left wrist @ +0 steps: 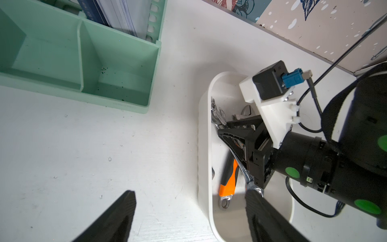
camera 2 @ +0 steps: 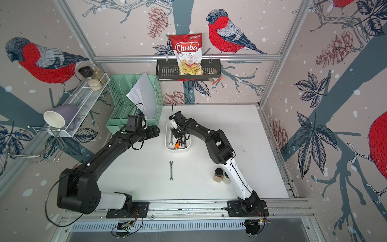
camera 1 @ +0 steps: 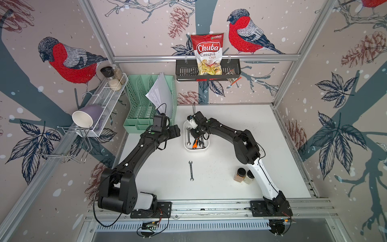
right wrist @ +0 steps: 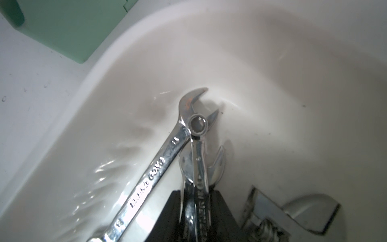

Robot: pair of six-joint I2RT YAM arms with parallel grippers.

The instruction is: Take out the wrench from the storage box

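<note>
The white storage box [left wrist: 204, 169] holds several silver wrenches and an orange-handled tool [left wrist: 228, 181]. My right gripper is down inside it, its fingers on either side of overlapping wrenches [right wrist: 197, 169]; whether it grips them is unclear. Another wrench [right wrist: 149, 177] lies diagonally beside them. My left gripper hovers left of the box with its fingers apart and nothing between them. A single wrench [camera 1: 191, 170] lies on the table in front of the box.
A green organizer [camera 1: 137, 125] with papers stands behind and left of the box. Two spice jars [camera 1: 240, 174] stand at the front right. The table's right part is otherwise clear. A dark shelf [camera 1: 185, 74] with a chips bag hangs at the back.
</note>
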